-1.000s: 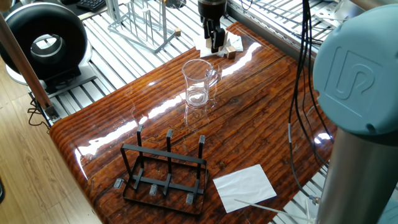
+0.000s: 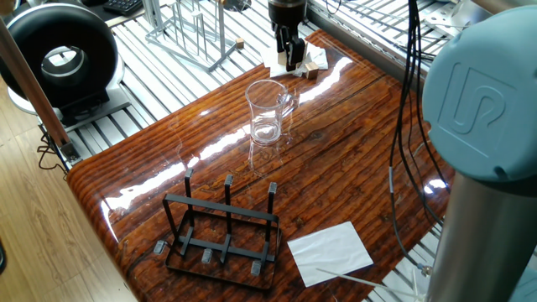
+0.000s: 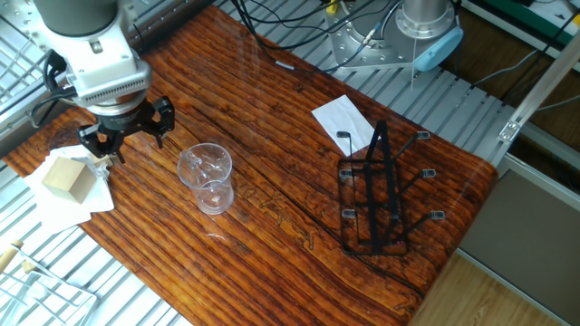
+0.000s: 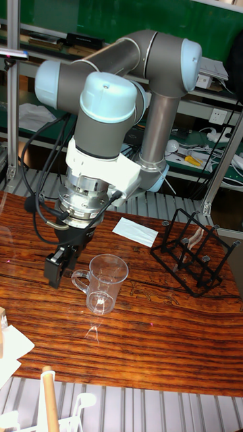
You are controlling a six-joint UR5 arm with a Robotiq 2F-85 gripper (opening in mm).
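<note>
A clear glass mug [image 2: 266, 117] stands upright on the glossy wooden table [image 2: 336, 151], its handle turned toward the gripper's side in the third exterior view. My gripper [image 3: 136, 150] hangs above the table beside the mug [image 3: 214, 192], apart from it. Its two black fingers are spread, and in the second exterior view nothing shows between them. In the third exterior view, the gripper [image 4: 65, 277] is just left of the mug's handle [image 4: 81, 281]. A black metal rack [image 2: 222, 243] with several upright prongs stands empty on the opposite part of the table.
A white paper sheet [image 3: 344, 124] lies near the rack. By the gripper, a wooden block [image 3: 69, 179] rests on more white paper [image 3: 56, 214] at the table's edge. A grey wire rack [image 2: 197, 38] stands off the table. Between mug and black rack the tabletop is clear.
Very little differs: the gripper is still near the far table edge. The mug, rack and paper have stayed in place.
</note>
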